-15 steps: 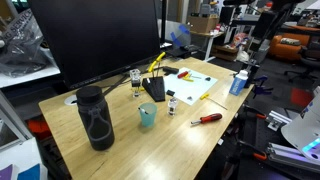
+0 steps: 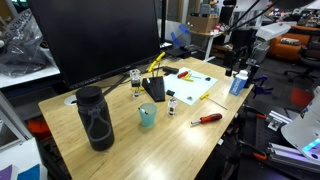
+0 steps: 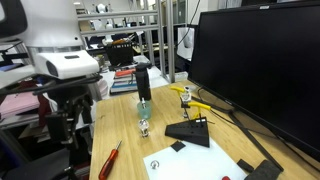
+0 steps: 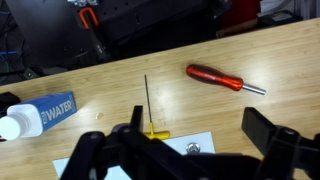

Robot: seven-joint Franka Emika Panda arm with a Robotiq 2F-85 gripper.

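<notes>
In the wrist view, my gripper is wide open with nothing between its fingers, facing down at the wooden table. A red-and-black screwdriver [image 4: 215, 77] lies beyond the gap between the fingers. A thin yellow-handled tool [image 4: 155, 134] lies beside the left finger, partly hidden by it. Far left is a blue-and-white WATER bottle [image 4: 45, 115]. In the first exterior view, the gripper [image 2: 237, 70] hangs at the table's right end, close to the water bottle [image 2: 238, 85]; the screwdriver [image 2: 207, 119] lies to its left, near the front edge.
White paper [image 2: 195, 88] lies at mid-table. Around it are a black stand [image 3: 188, 131], a small white bottle [image 2: 172, 106] and a teal mug [image 2: 148, 115]. A black cylinder [image 2: 96, 118] stands far left; a big monitor [image 3: 260, 70] lines the back. The front-centre tabletop is clear.
The arm has come down and leftward from the upper right, so its gripper now shows near the water bottle. The tabletop objects have not visibly moved.
</notes>
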